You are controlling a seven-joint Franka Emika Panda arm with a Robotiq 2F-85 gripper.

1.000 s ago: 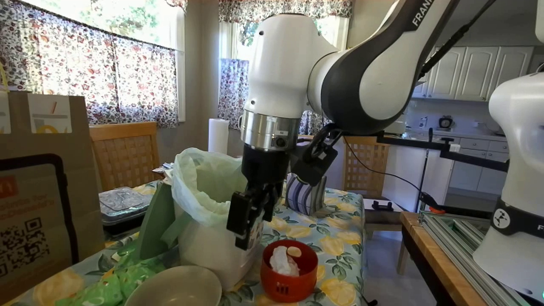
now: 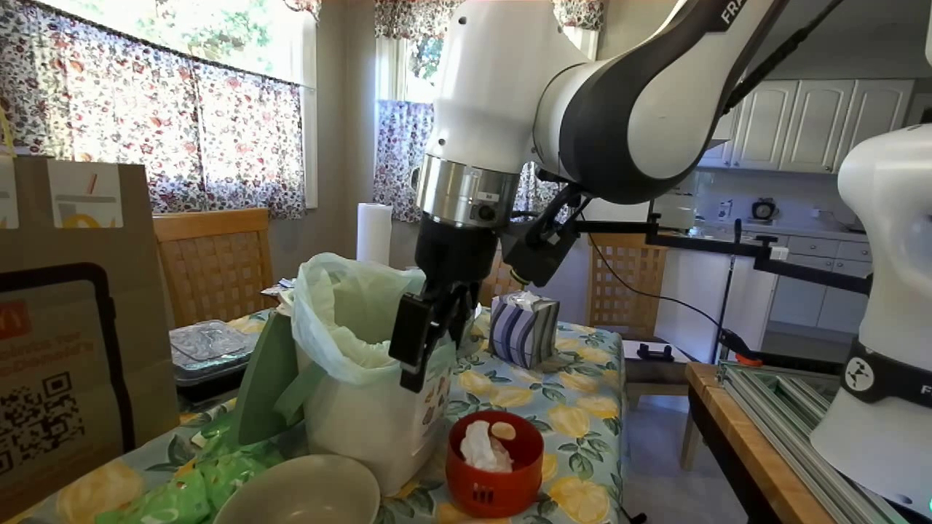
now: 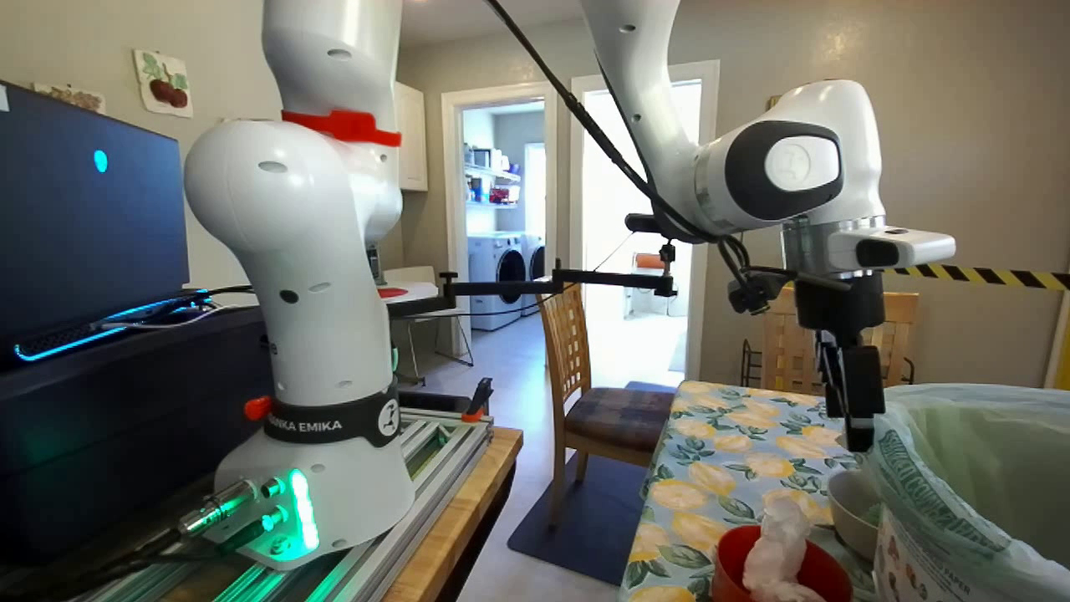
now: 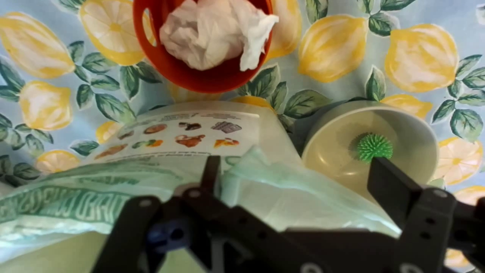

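Observation:
My gripper (image 2: 429, 349) is open above the front rim of the lined bin (image 2: 376, 428), with nothing held between its fingers. In the wrist view, the pale green liner (image 4: 291, 182) lies beneath the gap between the fingers. A red container (image 4: 200, 82) stands beside the bin with crumpled white tissue (image 4: 204, 34) in it. On the bin's other side, a beige bowl (image 4: 327, 150) holds a spiky green ball (image 4: 375, 146). The right finger (image 4: 391, 193) overlaps the bowl's near edge in that view.
A striped tissue box (image 2: 524, 330) stands farther back on the lemon-print tablecloth (image 2: 572, 419). Green plastic packaging (image 2: 196, 485) and a large paper bag (image 2: 79, 349) occupy the left side. Open tablecloth lies right of the red container.
My gripper has risen and its fingers sit higher against the bin. The bin, red container and bowl stand where they were.

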